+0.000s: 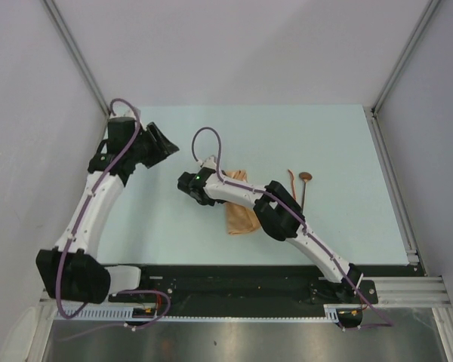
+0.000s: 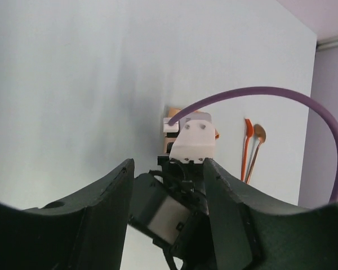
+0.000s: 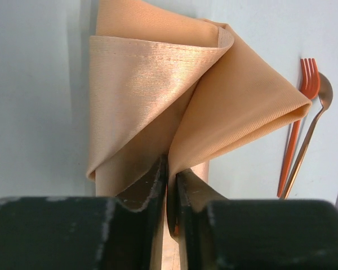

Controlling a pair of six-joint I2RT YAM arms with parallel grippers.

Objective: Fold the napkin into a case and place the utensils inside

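The peach napkin lies folded near the middle of the table, partly hidden by the right arm in the top view. In the right wrist view my right gripper is shut on a fold of the napkin. That pinched fold rises between the fingertips and its free corner flares to the right. Layers lie loosely stacked on the left. An orange fork and a copper spoon lie side by side, right of the napkin. Up and left of it, my left gripper stands open and empty.
The right arm crosses over the napkin from the lower right and hides part of its right side. Bare white table surrounds the napkin at the back and left. The utensils lie outside the napkin.
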